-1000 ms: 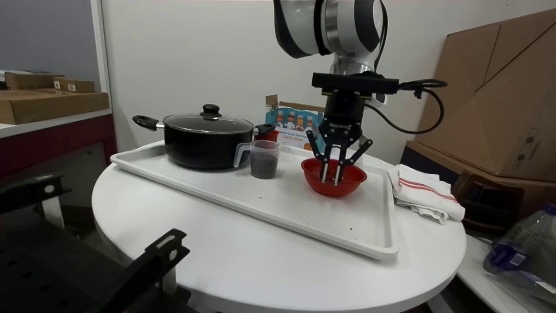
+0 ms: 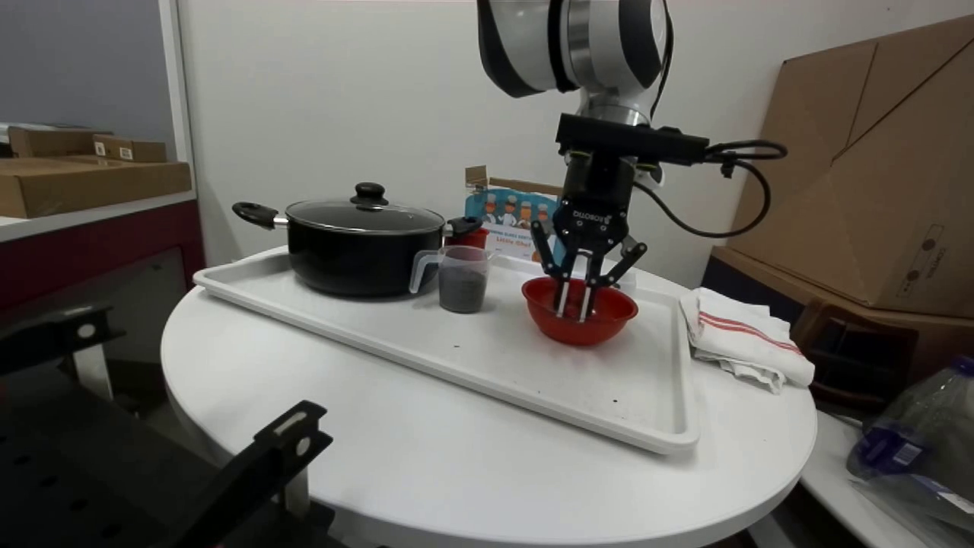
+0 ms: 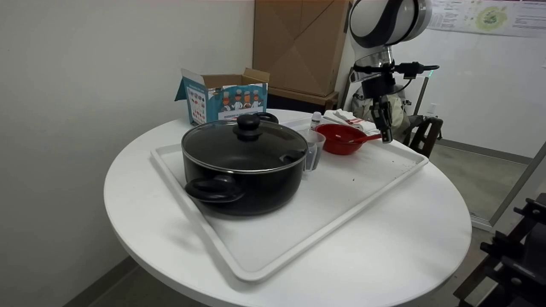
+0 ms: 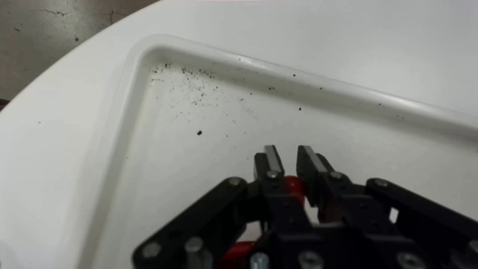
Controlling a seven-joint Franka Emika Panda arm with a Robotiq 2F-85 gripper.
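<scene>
A red bowl [image 2: 575, 329] rests on the white tray, toward its right part in exterior view 1. From the bowl a red utensil handle [image 3: 369, 138] slants out to my gripper [image 3: 387, 137]. In the wrist view the handle's red end [image 4: 294, 186] shows between the two fingers, and my gripper is shut on it. Seen from exterior view 1, the fingers [image 2: 584, 306] reach down in front of the bowl and overlap it; whether they touch it cannot be told. The utensil's other end is down in the bowl and hard to make out.
Left of the bowl stand a clear measuring cup [image 2: 463, 283] of dark contents and a lidded black pot [image 2: 361, 251]. A folded towel [image 2: 744, 335] lies right of the tray [image 2: 511, 388]. Dark specks dot one tray corner. The tray's front area is mostly clear.
The bowl has shifted slightly left in exterior view 1. My gripper has moved a little left at its fingertips and tilted, with its upper mount swinging right.
</scene>
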